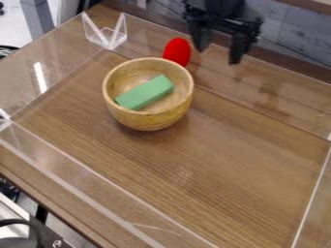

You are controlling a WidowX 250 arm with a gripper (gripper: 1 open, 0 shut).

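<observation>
My gripper [223,37] is a dark, blurred shape at the top right of the view, open, above the table to the right of a red oval object [177,51]. The red object lies just behind a wooden bowl [168,119]. In the bowl sits a green rectangular block [143,93]. Whether anything lies directly beneath the gripper is hard to tell.
A clear wire or plastic holder [106,32] stands at the back left. The wooden table [214,179] is otherwise bare across its front and right. A dark panel runs along the back edge.
</observation>
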